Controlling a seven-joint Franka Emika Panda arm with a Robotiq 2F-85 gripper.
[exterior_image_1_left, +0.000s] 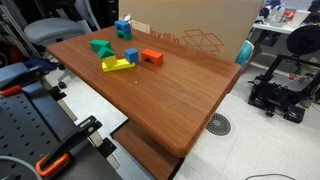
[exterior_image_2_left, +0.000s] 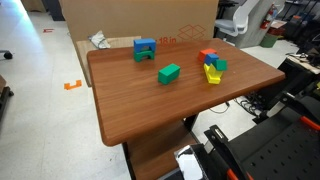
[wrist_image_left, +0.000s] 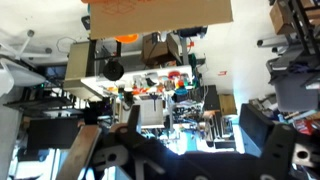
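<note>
Several toy blocks lie on the brown wooden table. In exterior view 1, a yellow block sits near the left edge, with a blue block against it and a green block behind. Right of these is a red-orange block. Farther back, a blue-topped stack stands; exterior view 2 shows its blue block over a green one. A separate green block lies nearer. My gripper is open in the wrist view, dark fingers wide apart, no block between them.
A cardboard panel stands along the table's far side. Much of the tabletop nearest exterior view 1 is bare. A black bench with red-and-black clamps lies across a gap from the table.
</note>
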